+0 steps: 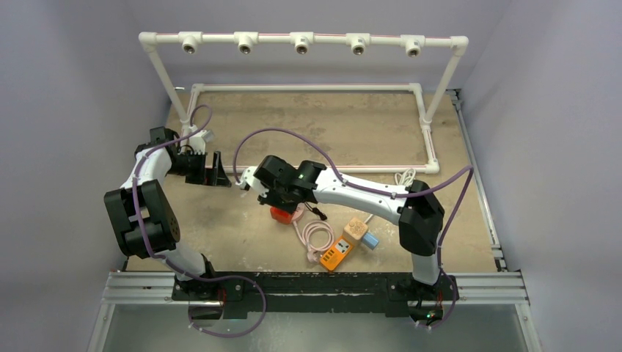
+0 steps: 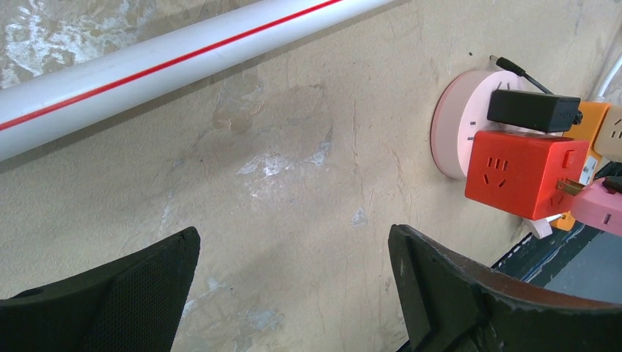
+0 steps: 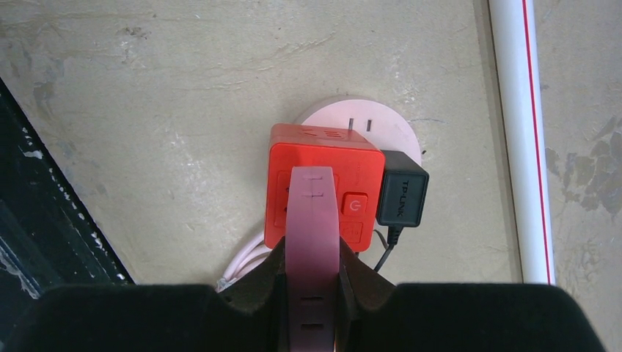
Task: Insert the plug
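My right gripper is shut on a pink plug (image 3: 312, 220), which is over the face of a red cube socket (image 3: 359, 178). In the left wrist view, the pink plug (image 2: 599, 209) has its metal prongs at the red socket (image 2: 513, 170); I cannot tell how far in they are. The red socket and a black TP-LINK adapter (image 3: 402, 191) sit on a round pink power strip (image 3: 381, 132). My left gripper is open at the left, apart from the sockets, with only bare board between its fingers.
An orange strip (image 1: 334, 254), a beige cube (image 1: 355, 232) socket with a blue block (image 1: 370, 240), and a coiled pink cable (image 1: 317, 224) lie to the right. White pipe framing (image 1: 308, 86) borders the back. The board's left-front area is clear.
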